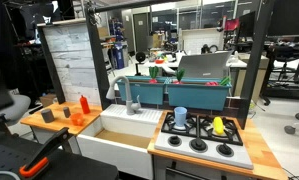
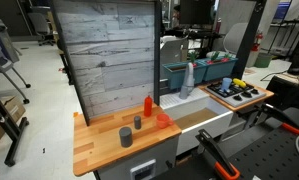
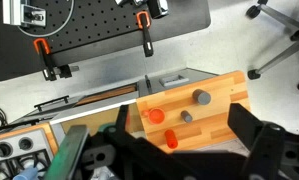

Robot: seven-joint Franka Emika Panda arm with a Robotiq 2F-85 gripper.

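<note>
In the wrist view my gripper is open, its two dark fingers wide apart with nothing held between them. Seen from above, the wooden counter (image 3: 229, 92) shows in the gap below. On it are an orange-red bowl (image 3: 156, 116), a red bottle (image 3: 171, 139), a larger grey cup (image 3: 201, 97) and a smaller grey cup (image 3: 186, 116). Exterior view 2 has the bottle (image 2: 148, 106) standing upright and the bowl (image 2: 163, 121) near the sink. A blue cup (image 1: 180, 116) and a yellow object (image 1: 218, 126) rest on the stove (image 1: 198, 147).
Right of the bowl lies a white sink (image 1: 127, 137). Behind sink and stove stands a blue-green planter shelf (image 1: 197, 94); a grey-white plank wall (image 2: 119, 70) backs the left counter. Black clamps with orange parts (image 2: 221, 160) jut from the dark table edge.
</note>
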